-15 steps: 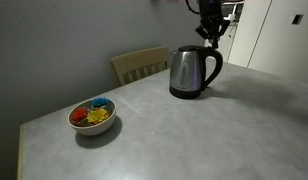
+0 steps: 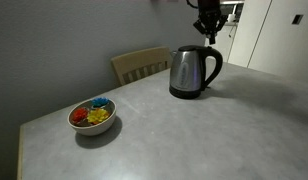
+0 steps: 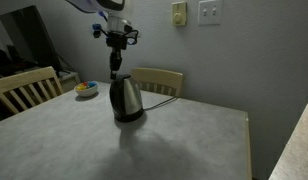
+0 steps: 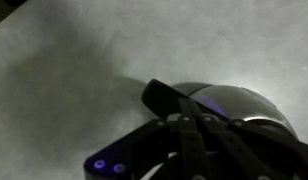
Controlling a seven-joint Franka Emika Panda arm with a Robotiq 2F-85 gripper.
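Note:
A silver and black electric kettle (image 2: 187, 72) stands upright on the table, its black handle (image 2: 215, 66) on the right in exterior view 1. My gripper (image 2: 212, 41) points down just above the kettle's top on the handle side. In exterior view 2 the gripper (image 3: 114, 75) is over the dark handle side of the kettle (image 3: 133, 98). The wrist view shows the shiny kettle (image 4: 249, 103) partly hidden behind the gripper's dark body. The fingers are shut, and nothing shows between the fingers. Whether the fingertips touch the kettle cannot be made out.
A white bowl (image 2: 95, 129) with red, blue and yellow items sits at the table's left in exterior view 1. Wooden chairs (image 3: 157, 79) stand at the table (image 3: 189, 140) edges. A dark cord (image 3: 162, 103) runs behind the kettle. Much of the tabletop is bare.
My gripper has risen slightly above the kettle's handle side. The kettle and bowl have stayed in place.

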